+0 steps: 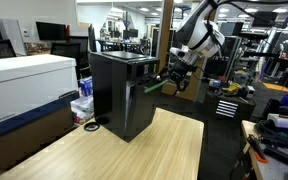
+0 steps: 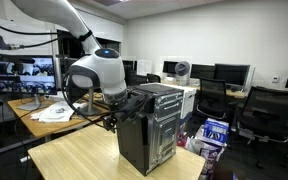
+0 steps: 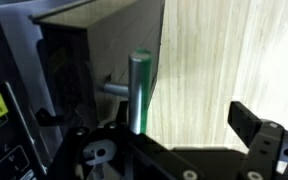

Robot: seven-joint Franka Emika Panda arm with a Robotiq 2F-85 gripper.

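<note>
A dark, box-like cabinet (image 1: 124,92) stands upright on the wooden table, its side and top facing the second exterior view. On its front is a green bar handle (image 3: 140,85), held off the surface by metal posts. My gripper is open at this handle, its fingers wide apart. The green bar lies close to the left finger in the wrist view; whether they touch I cannot tell. Pale table shows through the rest of the gap. From the first exterior view, the white arm (image 1: 200,52) reaches the handle from the right.
White and brown storage boxes (image 1: 27,88) stand left of the cabinet. A small black ring-shaped item (image 1: 91,126) lies on the table (image 1: 134,155) near the cabinet's base. The front part of the tabletop is clear.
</note>
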